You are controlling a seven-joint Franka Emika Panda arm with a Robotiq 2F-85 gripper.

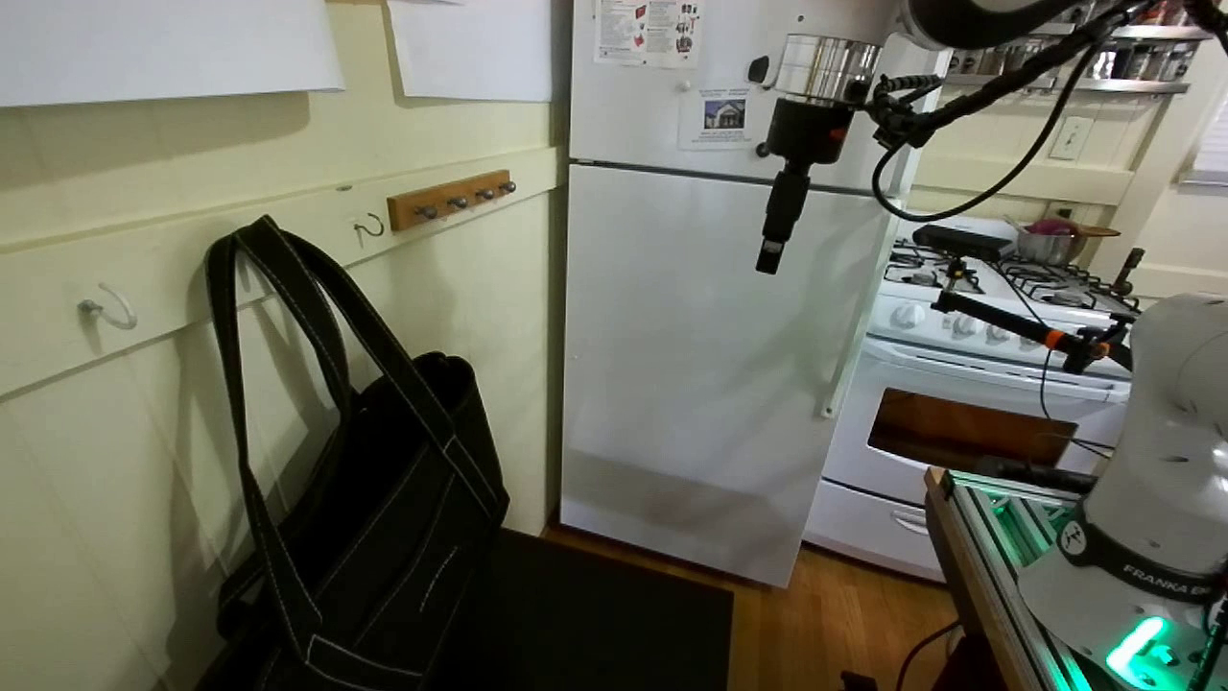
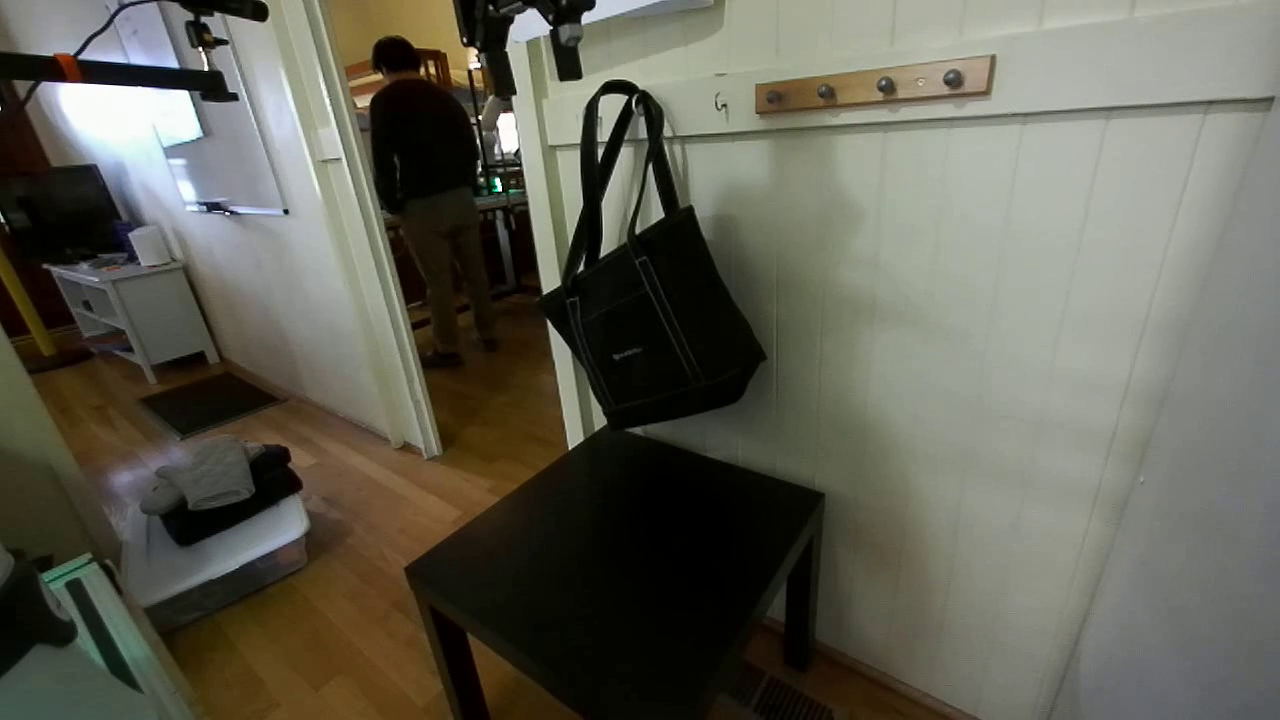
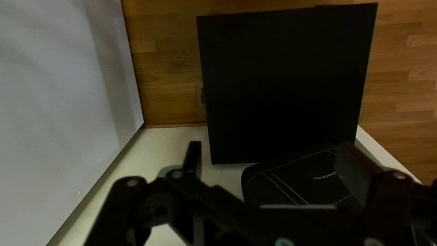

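A black tote bag [image 1: 380,541] with white stitching hangs by its straps against the wall; in exterior view 2 the whole bag [image 2: 666,324] shows, tilted, its base just above a black table. My gripper [image 1: 770,255] points down in front of the fridge, well to the right of the bag and apart from it. In the wrist view my gripper stands open, its fingers spread wide with nothing held. Part of the bag [image 3: 293,180] shows beyond and below the fingers, the rest hidden behind the gripper.
The black table [image 2: 624,540] stands under the bag. A wooden peg rack [image 1: 451,201], a small hook [image 1: 369,226] and a white hook [image 1: 111,307] are on the wall. The white fridge [image 1: 691,380] stands behind my gripper. A person [image 2: 426,180] stands beyond the doorway.
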